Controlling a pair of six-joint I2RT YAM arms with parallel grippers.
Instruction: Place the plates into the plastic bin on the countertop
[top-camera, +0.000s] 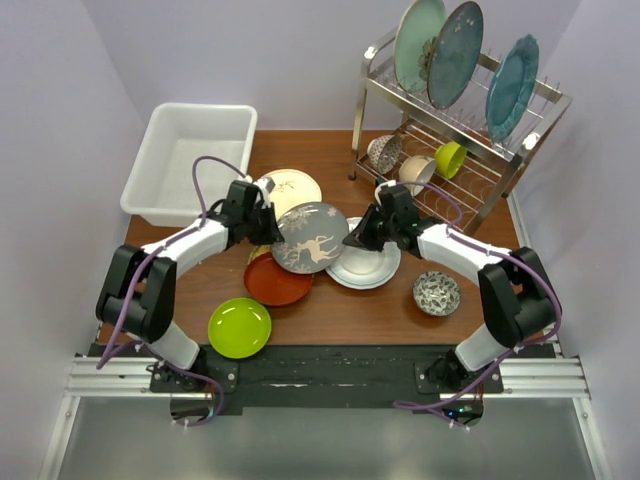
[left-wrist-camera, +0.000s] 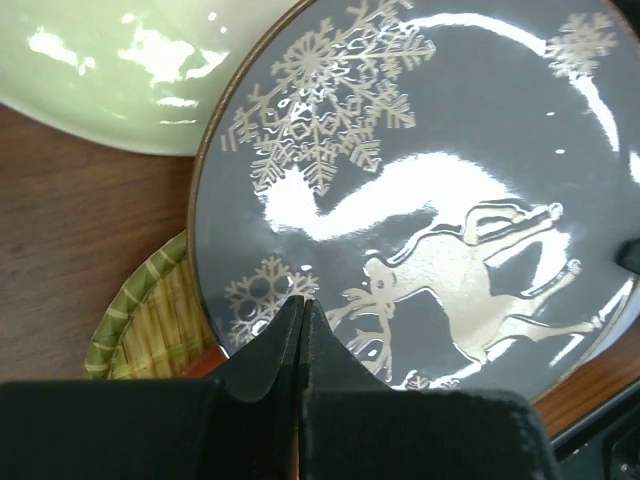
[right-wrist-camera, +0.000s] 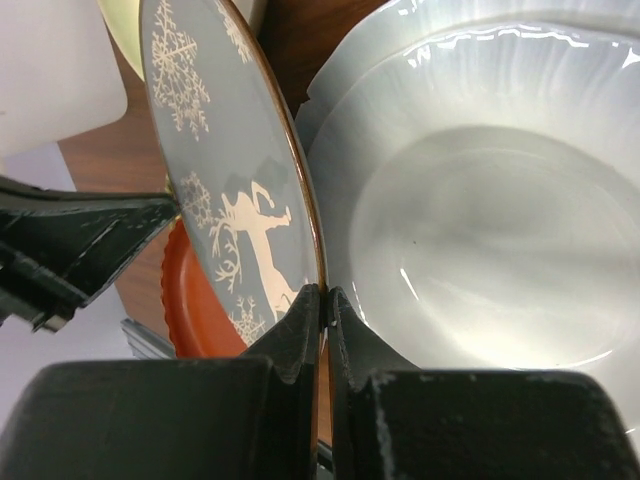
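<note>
The grey deer-and-snowflake plate (top-camera: 305, 240) is held tilted by my right gripper, shut on its right rim, over the edge of the stacked white plates (top-camera: 368, 262). My left gripper is shut at the plate's left side; whether the rim is between its fingers I cannot tell. Beneath and around lie a red plate (top-camera: 278, 289), a woven plate (left-wrist-camera: 140, 320), a cream plate (top-camera: 292, 185) and a green plate (top-camera: 239, 328). The white plastic bin (top-camera: 187, 160) stands at the back left.
A steel rack (top-camera: 520, 150) with upright plates and several cups fills the back right. A patterned bowl (top-camera: 436, 293) sits front right. Bare wooden counter shows around the front.
</note>
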